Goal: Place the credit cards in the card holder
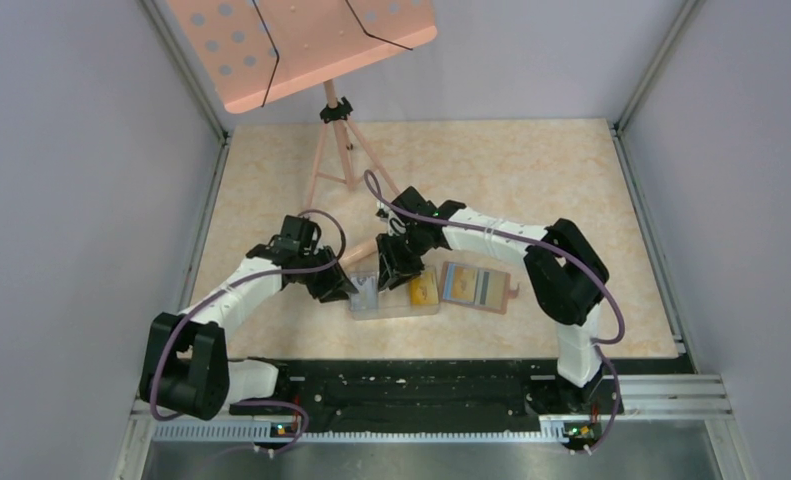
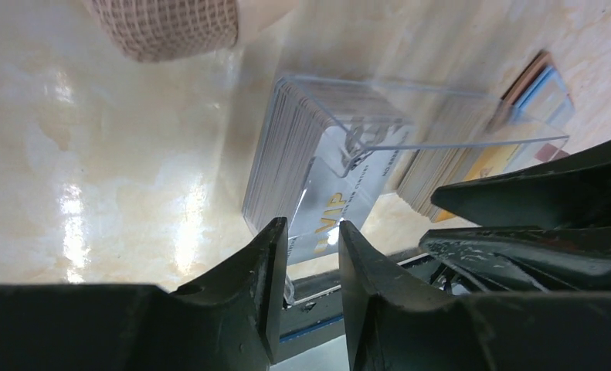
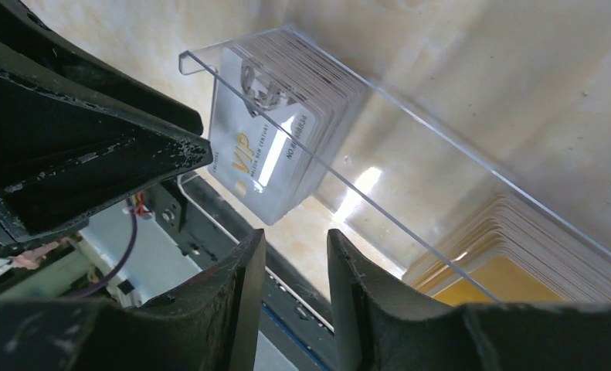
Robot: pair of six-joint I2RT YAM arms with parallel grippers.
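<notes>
A long clear box lies on the table between my arms. A stack of silver VIP cards stands in its left end, and gold cards fill its right end. My left gripper hovers close to the silver stack, its fingers parted with nothing held between them. Above the box's middle, my right gripper is open and empty, and bare table shows beyond its fingers. In the left wrist view the fingers of my right gripper reach in from the right.
Right of the box lies a wooden tray with coloured cards in it. A pink tripod easel stands behind, and a tan rounded object lies just behind the box. Table right and back is otherwise clear.
</notes>
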